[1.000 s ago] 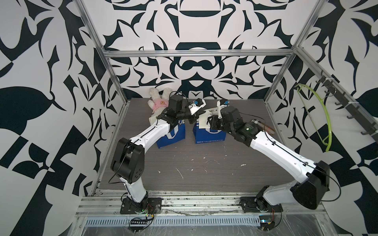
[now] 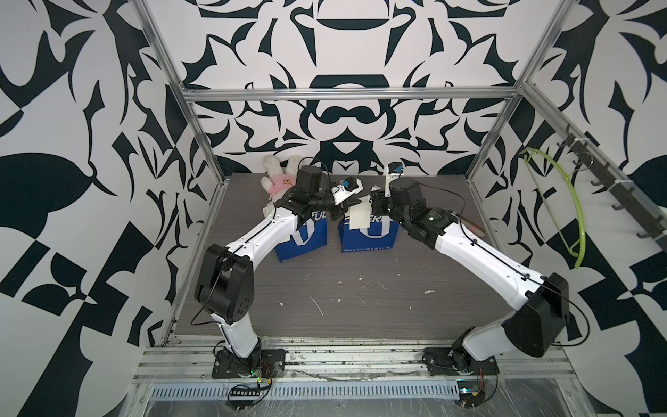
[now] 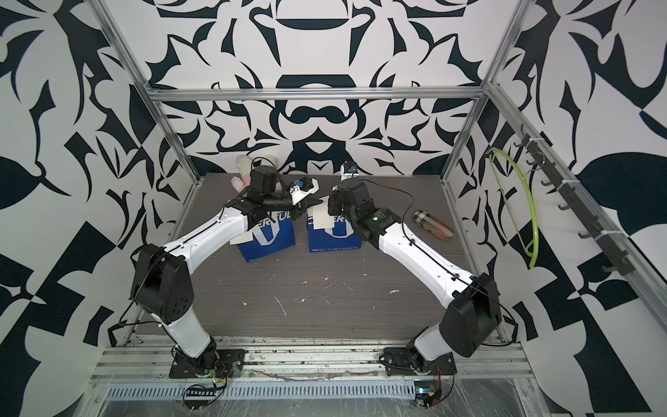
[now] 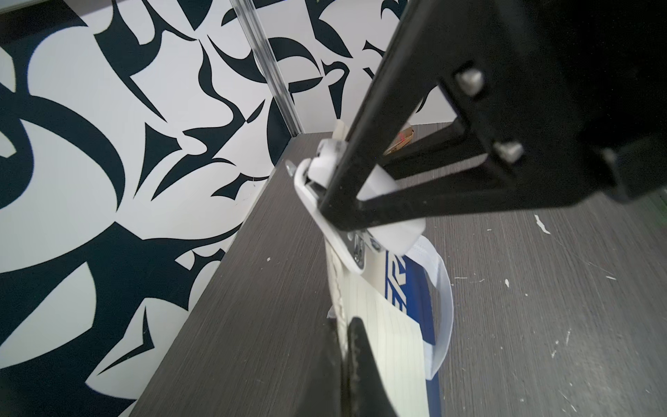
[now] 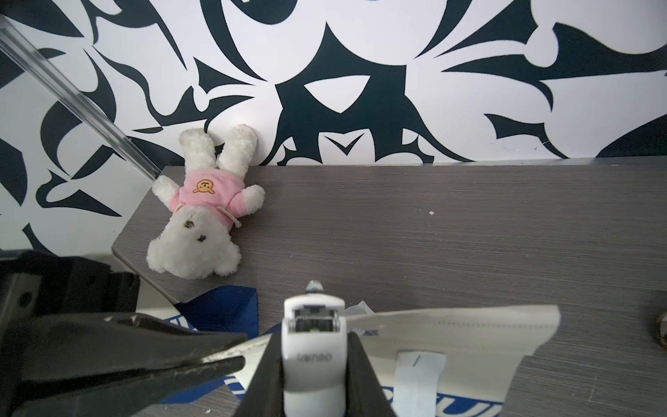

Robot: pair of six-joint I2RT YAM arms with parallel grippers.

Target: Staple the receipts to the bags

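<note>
A white stapler (image 5: 314, 361) is clamped upright between the fingers of my right gripper, which is shut on it. The right blue-and-cream bag (image 2: 368, 243) stands upright, with a cream receipt (image 4: 396, 340) against its front near the top edge. My left gripper is shut on the top edge of this bag together with the receipt. In the left wrist view, the stapler's mouth sits at the bag's upper edge, just beyond my left fingertips. Whether a staple holds the receipt cannot be told.
A second blue bag (image 3: 267, 239) stands to the left, a cream paper (image 3: 241, 237) beside it. The white teddy in pink (image 5: 208, 187) lies behind. A brown cylindrical object (image 3: 433, 226) rests at the right. The table's front (image 2: 347, 305) is free except for small white scraps.
My right gripper moved slightly, with the stapler. The left arm stays almost still at the bag's edge. The right bag has shifted only slightly.
</note>
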